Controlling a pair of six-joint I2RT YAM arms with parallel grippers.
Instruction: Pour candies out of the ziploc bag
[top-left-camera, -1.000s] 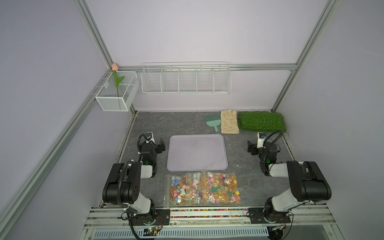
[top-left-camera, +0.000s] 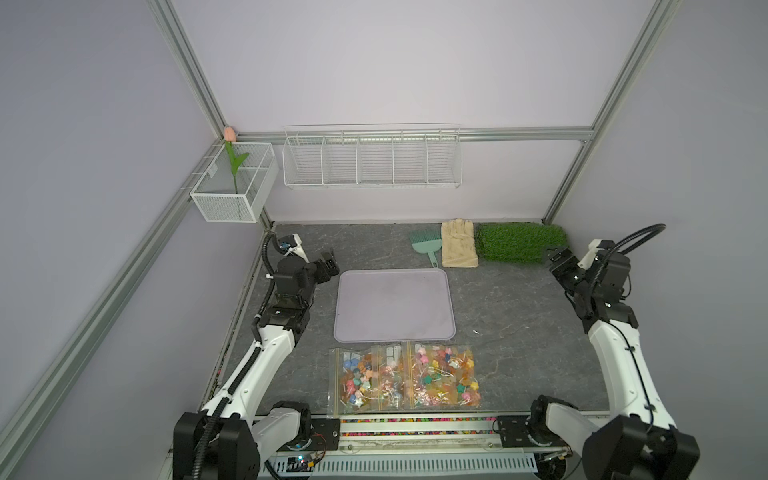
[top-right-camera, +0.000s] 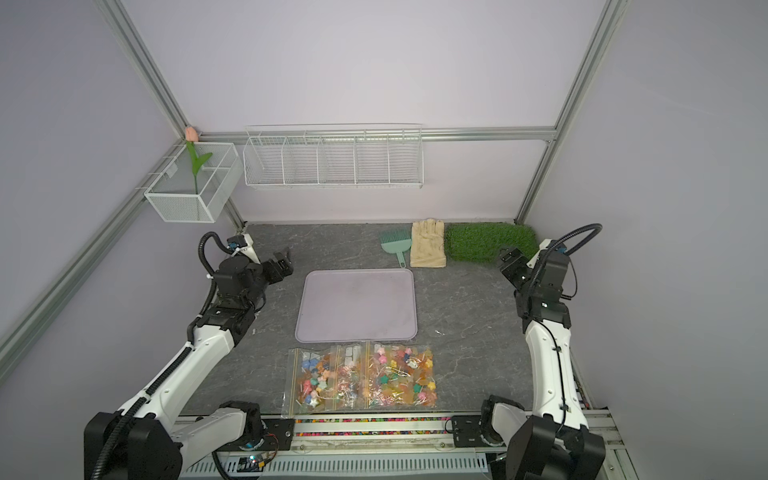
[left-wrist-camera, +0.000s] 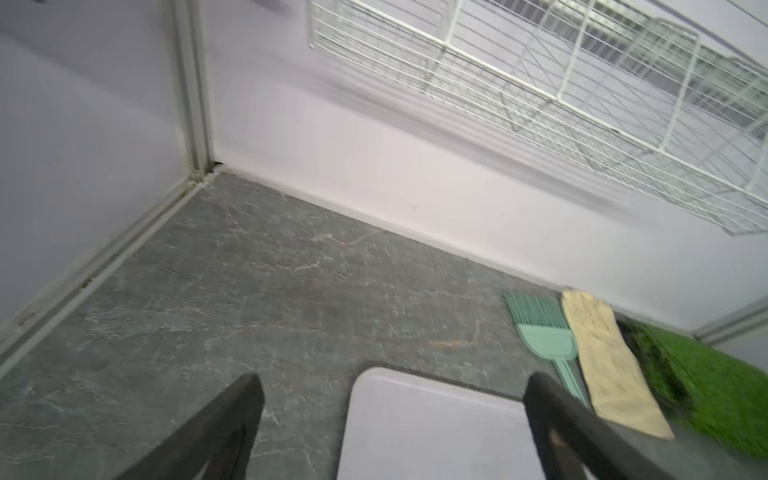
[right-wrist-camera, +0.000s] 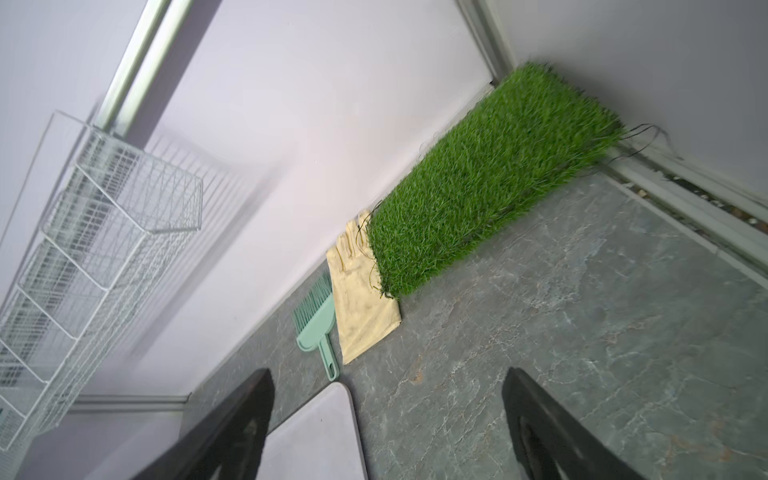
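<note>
Clear ziploc bags of colourful candies lie flat side by side at the table's front edge: a left bag (top-left-camera: 358, 382) and a right bag (top-left-camera: 444, 376), with more candies between them. Behind them rests an empty pale lilac tray (top-left-camera: 393, 305). My left gripper is open and empty, raised at the left of the tray. The right gripper is also open with nothing between its fingers, held up at the far right. Neither gripper is near the bags, which are out of sight in both wrist views.
Along the back lie a green brush (top-left-camera: 426, 242), a beige glove (top-left-camera: 458, 244) and a grass mat (top-left-camera: 521, 242). A wire rack (top-left-camera: 372, 160) and a white basket (top-left-camera: 232, 206) holding a flower hang on the walls. Bare table lies right of the tray.
Both arms have stretched out from their folded pose. The right gripper has gone up and to the right, the left gripper up and a little to the right. Bags and tray have stayed put.
</note>
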